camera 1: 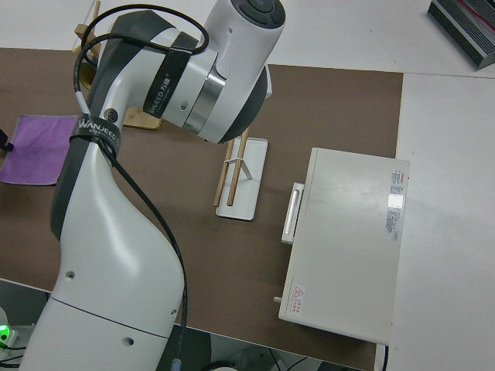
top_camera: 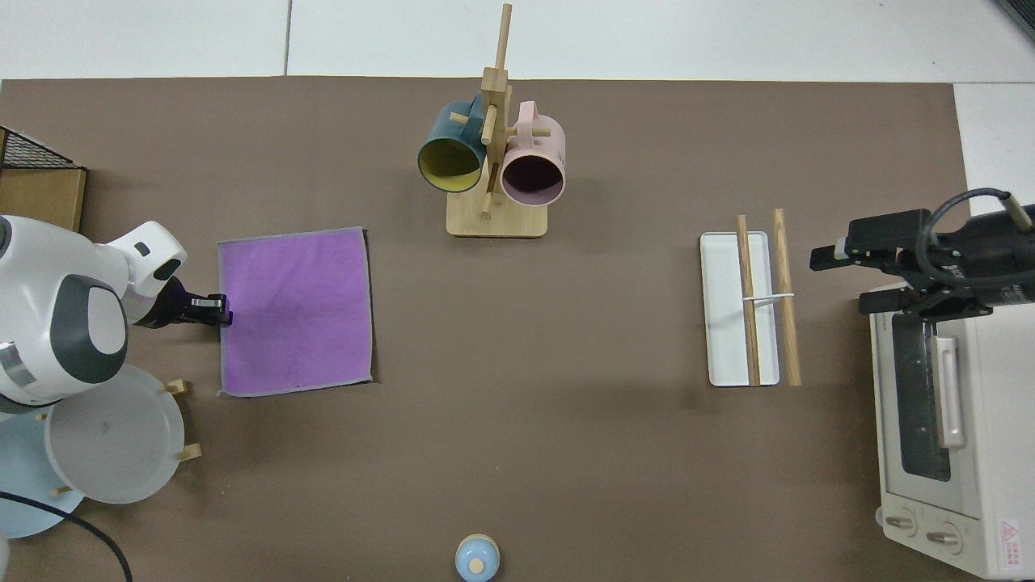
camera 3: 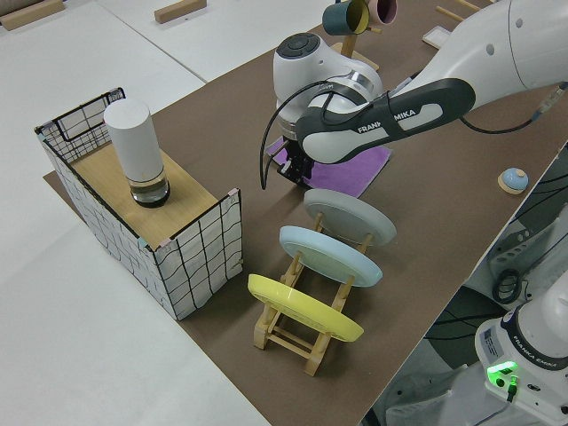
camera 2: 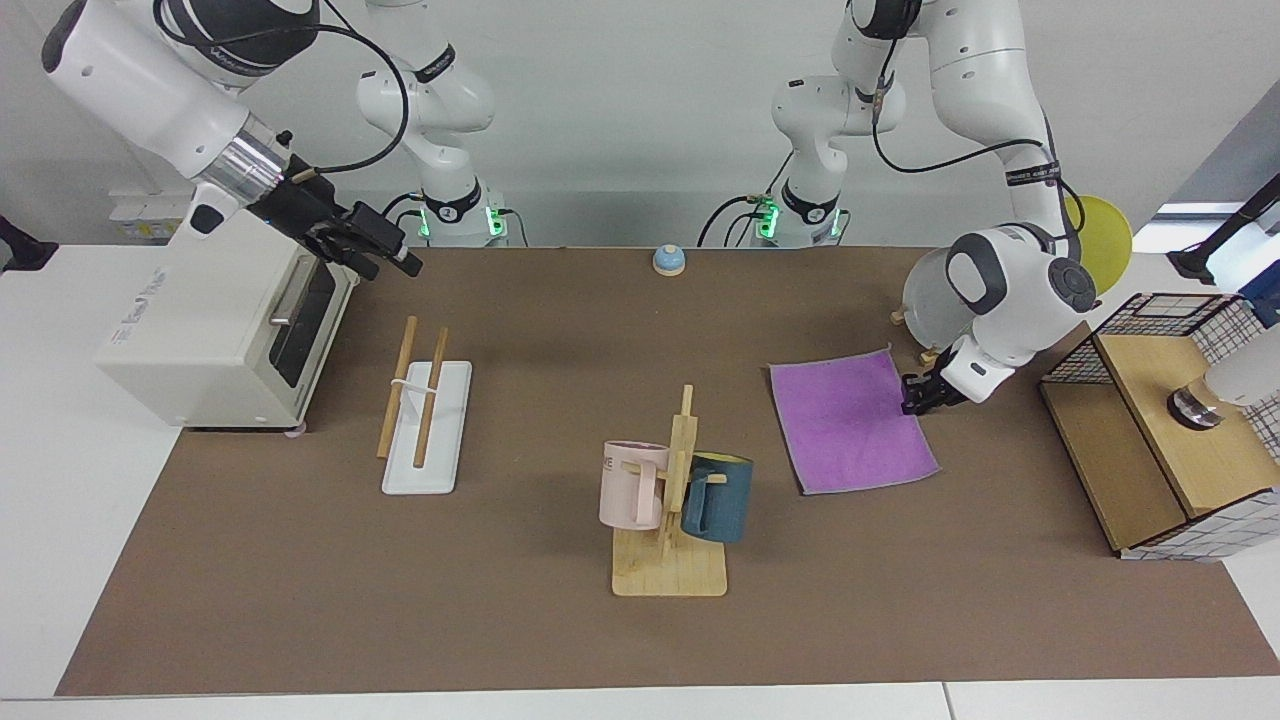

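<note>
My gripper at the purple cloth point(top_camera: 296, 315) shows at the left of the top view point(top_camera: 215, 310), over the cloth's left edge; whether it is open or shut is unclear. My other gripper point(top_camera: 854, 272) hangs above the white oven point(top_camera: 999, 407) at the right of the top view, its fingers hard to make out. A wooden mug tree point(top_camera: 495, 223) holds a teal mug point(top_camera: 451, 145) and a pink mug point(top_camera: 534, 170). A white tray point(top_camera: 720, 310) with two wooden rods point(top_camera: 786, 330) lies left of the oven.
A plate rack with grey point(top_camera: 111, 436), light blue and yellow point(camera 3: 302, 306) plates stands beside a wire-and-wood shelf point(camera 3: 186, 204). A small blue round object point(top_camera: 477, 558) lies at the table edge. The middle of the mat is clear.
</note>
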